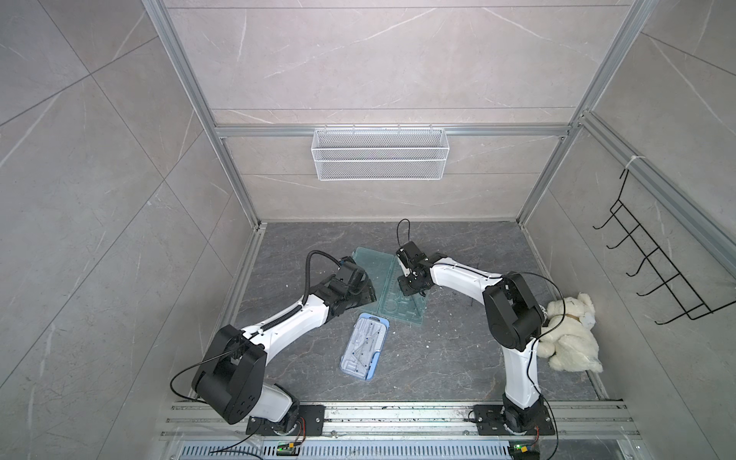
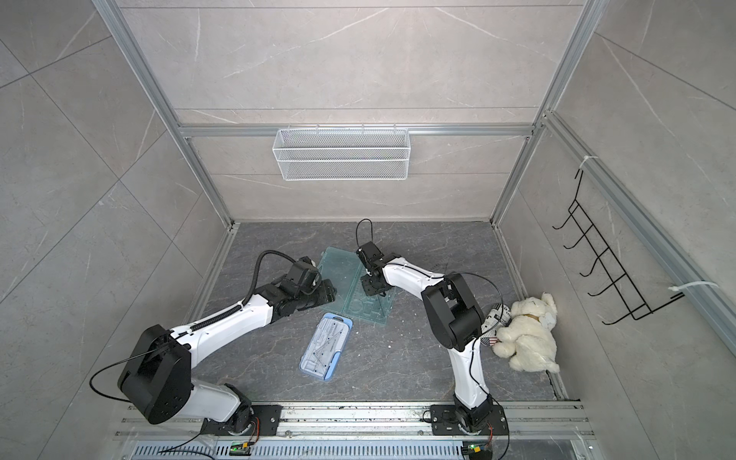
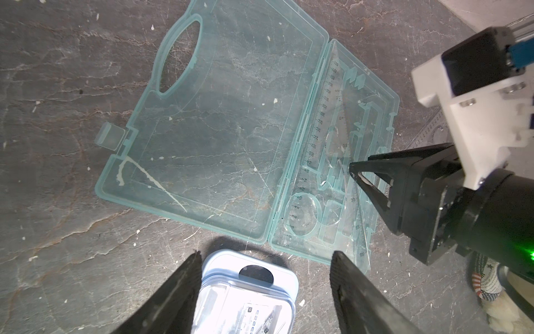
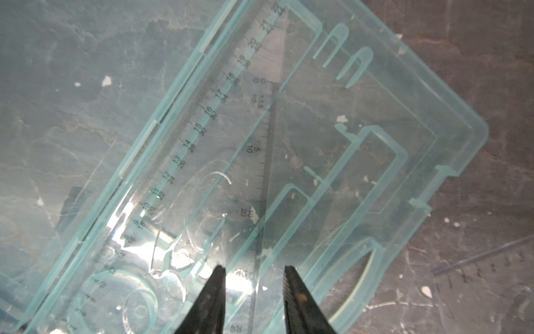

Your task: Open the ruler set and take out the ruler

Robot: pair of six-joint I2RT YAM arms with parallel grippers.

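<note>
The teal ruler case [image 3: 211, 128] lies open, its right half holding clear rulers [image 3: 317, 128] and stencil pieces, one ruler slanting across it [image 4: 261, 178]. In the left wrist view my right gripper is over that half, fingertips close together at the slanting ruler's edge, apparently shut on it; the transparent plastic makes the contact faint. My left gripper stands open, nothing between its fingers, above the front of the case and a smaller blue-rimmed case [image 3: 244, 300].
Another clear ruler [image 4: 484, 278] lies right of the case. A white plush toy [image 1: 567, 337] sits at the right wall. A wire basket [image 1: 379, 153] hangs on the back wall, a black rack [image 1: 651, 260] on the right. The floor front left is clear.
</note>
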